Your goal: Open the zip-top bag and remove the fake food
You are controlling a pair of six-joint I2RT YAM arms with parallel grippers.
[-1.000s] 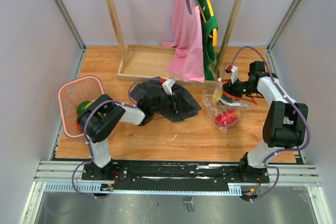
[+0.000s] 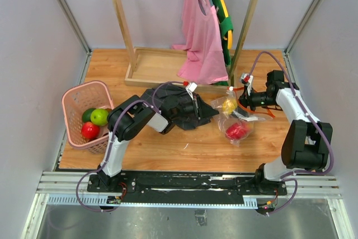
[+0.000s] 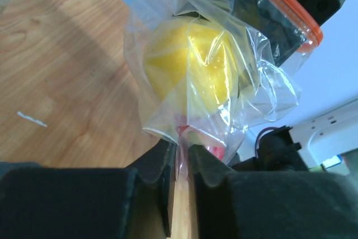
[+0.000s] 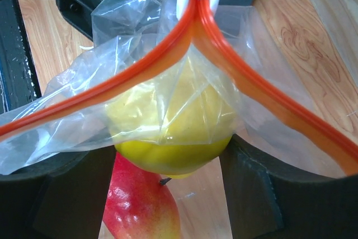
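The clear zip bag (image 2: pixel 227 122) with an orange zip edge (image 4: pixel 134 75) lies at the right of the table. Inside it are a yellow fruit (image 3: pixel 187 62) and a red apple-like fruit (image 4: pixel 140 202). At the bag's left side is my left gripper; its fingers are nearly together with a fold of clear film between their tips. My right gripper reaches in at the bag's mouth, its fingers apart on both sides of the yellow fruit. Whether both fingers touch the fruit I cannot tell.
A pink basket (image 2: pixel 71 104) holding green and red fruit stands at the left. Behind the bag is a wooden rack (image 2: pixel 137 76) with hanging clothes (image 2: pixel 201 43). Dark cloth (image 2: pixel 187 120) lies under the left arm. The front middle of the table is clear.
My left gripper has moved right, from above the dark cloth to the bag's left side. My right gripper has shifted slightly at the bag's mouth, and yellow fruit now shows beside it.
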